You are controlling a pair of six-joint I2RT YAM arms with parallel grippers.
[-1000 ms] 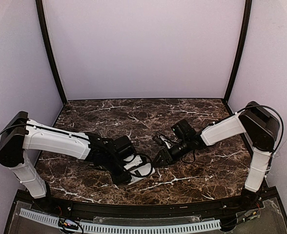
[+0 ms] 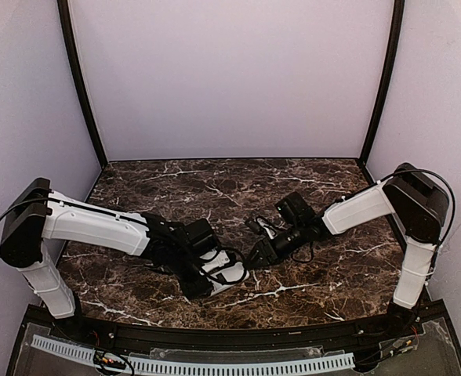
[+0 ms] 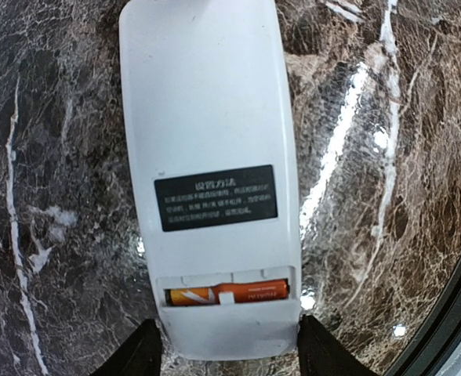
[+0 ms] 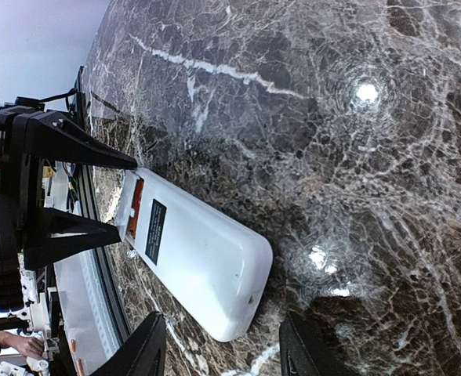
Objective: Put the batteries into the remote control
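The white remote control (image 3: 207,102) lies back-up on the dark marble table, with a black label on it. An orange battery (image 3: 246,290) lies in the compartment at its lower end. My left gripper is over that end, its fingers part open at either side of the remote; whether they touch it I cannot tell. In the right wrist view the left gripper's fingers reach to that same end. My right gripper stands open at the remote's other, rounded end, with the edge of that end seen between its fingers.
The marble tabletop (image 2: 215,180) is clear behind the arms. The front rail (image 3: 442,329) of the table runs close by the remote. Walls stand at the back and both sides.
My left arm has shifted very slightly in the top view. The right arm looks unchanged.
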